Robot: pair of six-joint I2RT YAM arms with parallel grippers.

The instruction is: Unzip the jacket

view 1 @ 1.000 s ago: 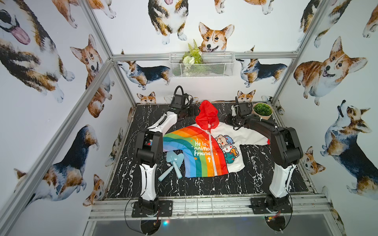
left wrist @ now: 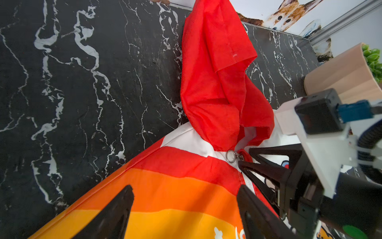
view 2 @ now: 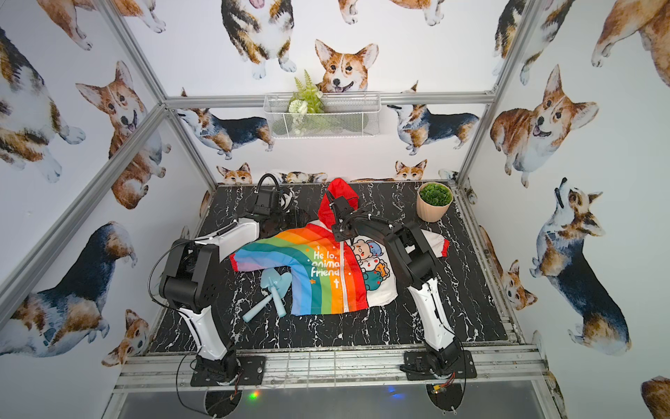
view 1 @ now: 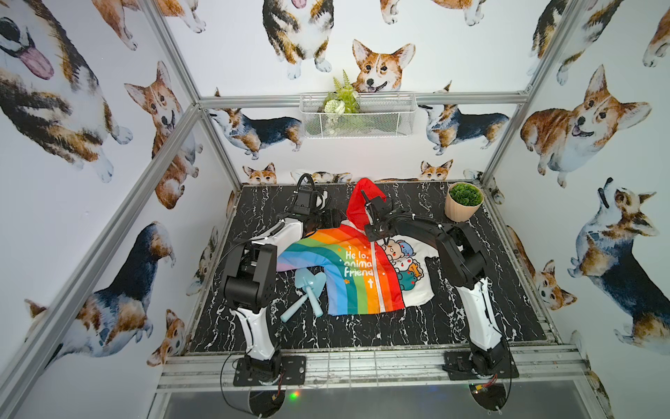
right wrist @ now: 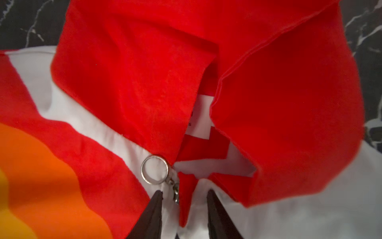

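The jacket (view 1: 349,279) lies flat, its left half rainbow-striped and its right half white, with a red hood (left wrist: 216,79) at the back. A silver ring (right wrist: 142,169) hangs from the zipper slider (right wrist: 175,193) at the collar. My right gripper is open around the slider's line, one fingertip to each side; the ring sits up and left of them. In the left wrist view, the right gripper's fingers (left wrist: 274,150) come in from the right, close to the ring. My left gripper stands open above the rainbow side, nothing between its fingers.
Two pale blue toy tools (view 1: 310,282) lie below the rainbow sleeve. A potted plant (view 1: 463,202) stands at the back right. A white wire basket (view 1: 377,125) hangs on the back wall. The table's front strip is clear.
My right gripper has swung left and forward from beside the plant to the jacket's collar. The left gripper has moved slightly nearer the front. The jacket has stayed in place.
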